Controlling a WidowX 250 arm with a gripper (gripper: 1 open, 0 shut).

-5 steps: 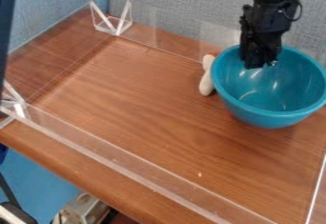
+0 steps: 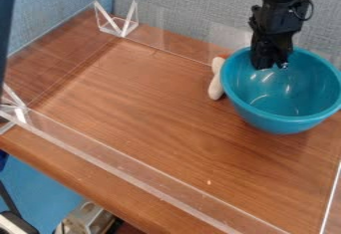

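Observation:
A black gripper reaches down from the top right to the back rim of a teal bowl. Its fingertips look shut at or just inside that rim; whether anything is between them is too small to tell. A small pale object, partly hidden by the bowl, lies against its left side.
The wooden table is clear in the middle and left. Transparent edging runs along its borders, with white brackets at the back left and left edge. A grey padded wall stands behind.

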